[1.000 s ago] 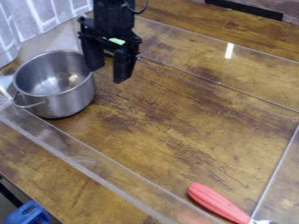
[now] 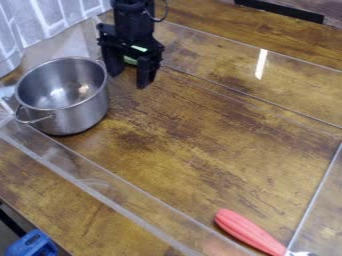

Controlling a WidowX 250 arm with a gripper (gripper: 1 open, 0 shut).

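My black gripper (image 2: pixel 130 55) is at the top left of the camera view, pointing down over the wooden surface just behind and right of a steel pot (image 2: pixel 60 95). A small green object (image 2: pixel 134 60) is at the gripper, partly hidden by it. I cannot tell whether the fingers are open or shut, or whether they hold it.
A pink-red handled object (image 2: pixel 247 230) lies at the bottom right, and a blue object (image 2: pixel 34 245) at the bottom left corner. The middle and right of the wooden surface are clear, within transparent edges.
My gripper has moved slightly to the right in the view. The pot and the other objects have stayed in place.
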